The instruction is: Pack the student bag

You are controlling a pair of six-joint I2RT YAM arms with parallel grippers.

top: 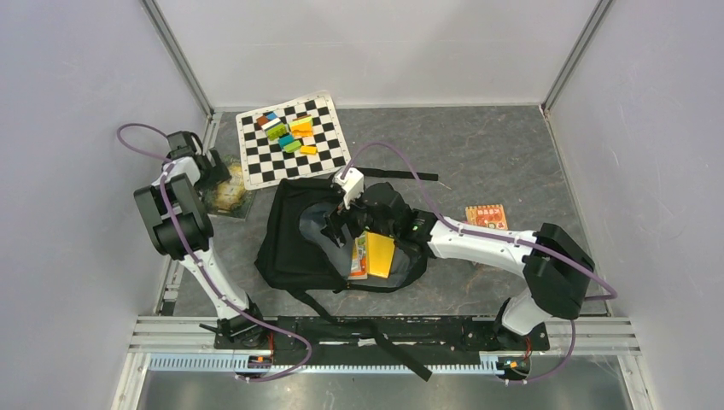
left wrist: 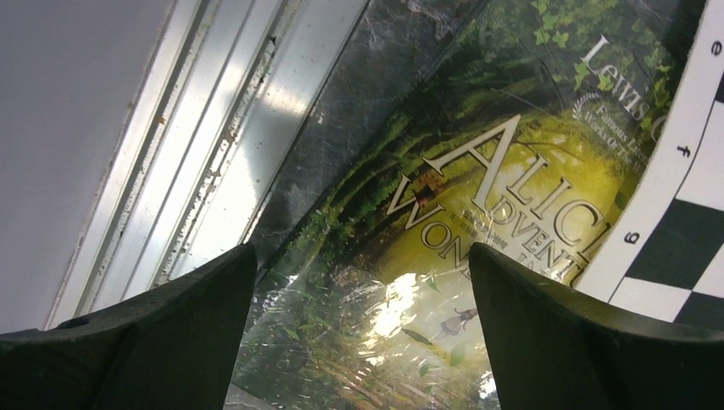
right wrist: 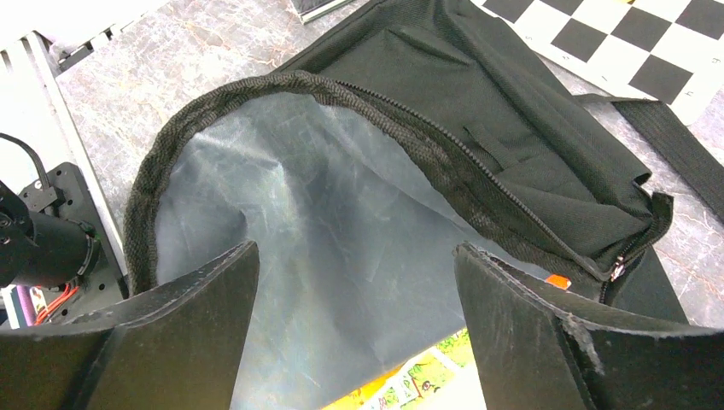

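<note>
A glossy Alice in Wonderland book [top: 230, 195] lies on the left, partly under my left gripper [top: 213, 169], whose fingers stand open over its cover in the left wrist view. The black bag [top: 286, 248] lies open in the centre, with a yellow item [top: 381, 256] and colourful books [top: 358, 266] inside. My right gripper [top: 336, 228] is open over the bag's grey lining [right wrist: 324, 239], nothing between its fingers. An orange booklet [top: 485, 215] lies at the right, partly hidden by the right arm.
A chessboard [top: 256, 171] with coloured blocks [top: 290, 137] stands behind the bag, beside the book. The back right floor [top: 487, 145] is clear. Metal rails and walls bound the left side.
</note>
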